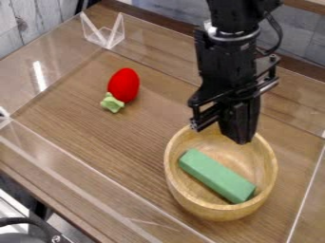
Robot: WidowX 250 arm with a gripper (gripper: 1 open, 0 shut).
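Note:
My black gripper (231, 114) hangs over the back part of a round wooden bowl (181, 188), its fingers shut as far as shows. A green block (216, 177) lies tilted lengthwise inside the bowl, in front of the fingertips and apart from them. No object shows in the gripper.
A red egg-shaped object (124, 84) and a small light green piece (112, 102) lie on the wooden table (76, 161) at the left. A clear plastic item (105, 30) stands at the back left. Dark cables show at the bottom left corner.

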